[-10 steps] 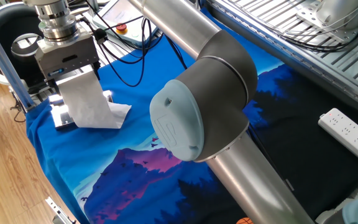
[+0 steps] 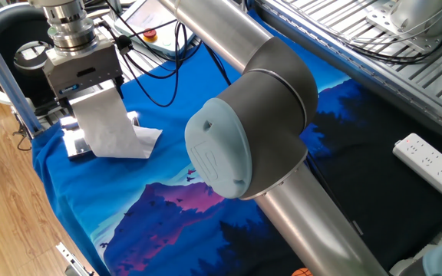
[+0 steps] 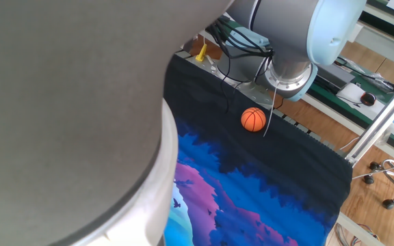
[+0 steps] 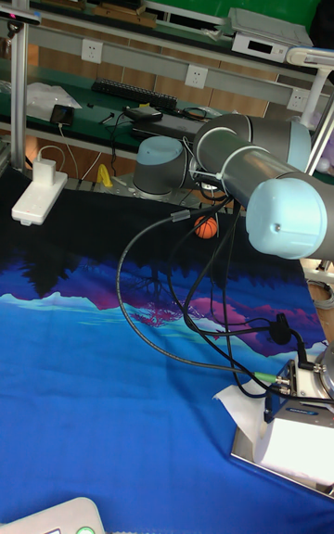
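My gripper points down at the far left of the table in exterior view 1. A piece of white paper, perhaps from a roll, stands right below and against it, its loose end spreading to the right over the cloth. Behind the paper shows a shiny metal holder or tray. The third exterior view has the gripper at the right edge, above the white paper and the metal tray. The fingers are hidden by the paper, so their opening and any grip do not show.
Blue patterned cloth covers the table, mostly bare. An orange ball lies near the arm's base. A white power strip rests at the far-left edge of exterior view 3. Black cables loop beside the arm.
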